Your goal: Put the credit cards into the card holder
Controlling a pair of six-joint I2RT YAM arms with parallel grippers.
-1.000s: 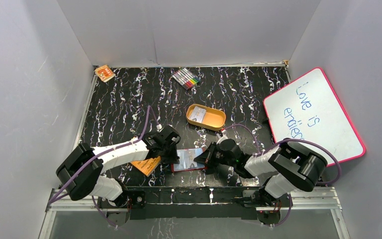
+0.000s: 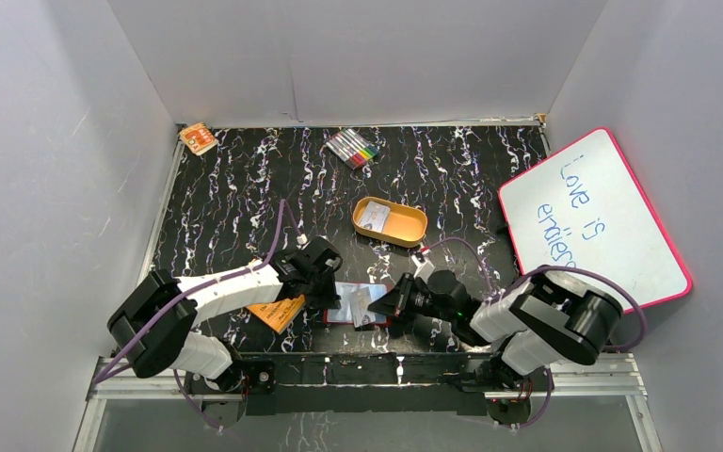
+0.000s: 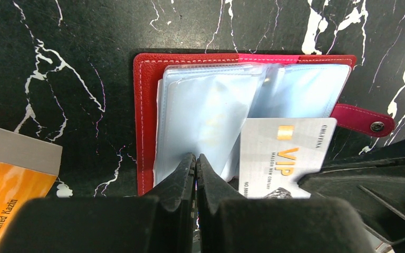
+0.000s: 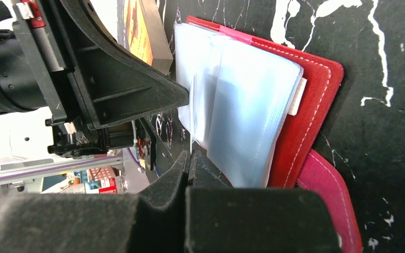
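Note:
The red card holder (image 3: 145,121) lies open on the table, its clear sleeves (image 4: 248,116) fanned out. A silver VIP card (image 3: 279,153) is at the lower right of the sleeves in the left wrist view, gripped by my right gripper (image 2: 373,307); in the right wrist view it shows edge-on as a thin white strip. My left gripper is shut over the left sleeves, nothing visible between its fingers.
An orange book (image 3: 10,184) lies left of the holder. A yellow tray (image 2: 403,226) with cards sits behind it, markers (image 2: 352,148) farther back. A whiteboard (image 2: 593,226) stands at the right.
My right gripper and the card have shifted slightly against the holder, with more of the card now showing in the top view. The left arm looks unchanged.

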